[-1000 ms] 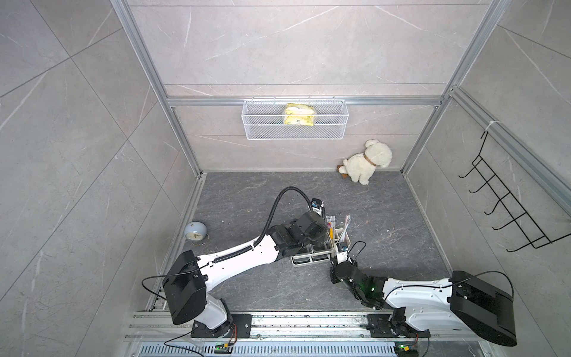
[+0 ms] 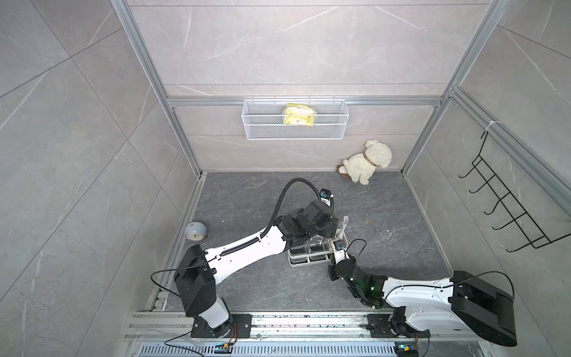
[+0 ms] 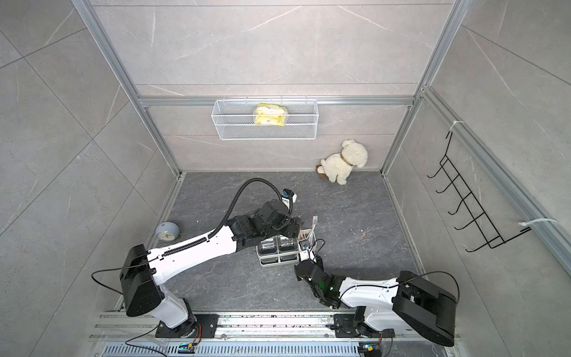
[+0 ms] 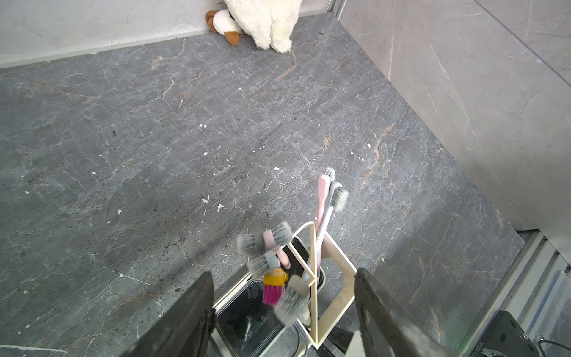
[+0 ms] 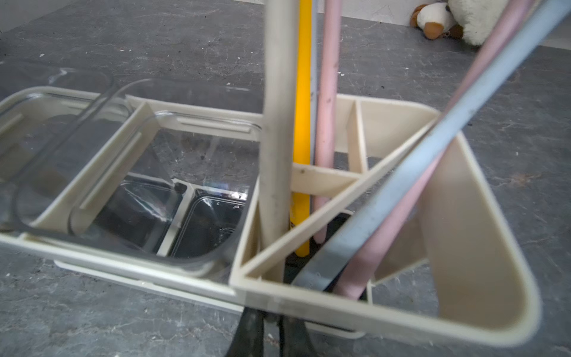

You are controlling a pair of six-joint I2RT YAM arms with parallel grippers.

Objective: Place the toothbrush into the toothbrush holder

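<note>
The cream toothbrush holder [image 5: 487,226] stands on the grey floor, its end divided into compartments. A white handle [image 5: 279,119], a yellow one [image 5: 304,95] and a pink one [image 5: 328,101] rise from the divided section. A light blue handle [image 5: 380,196] leans right with another pink one. In the left wrist view, pink and white toothbrushes [image 4: 323,187] lean outward from the holder, apart from a cluster of bristle heads. My left gripper is open above the holder, its fingers either side of that cluster. My right gripper is shut on the holder's front wall.
Clear bins [image 5: 178,154] fill the rest of the holder's frame. A white plush toy [image 2: 364,163] sits by the back wall, and a small grey round object [image 2: 195,231] is at left. Floor behind and right of the holder is clear.
My left arm has moved right, and its gripper now covers the toothbrushes that showed in the top left view. The holder has shifted very slightly left. My right arm has barely moved.
</note>
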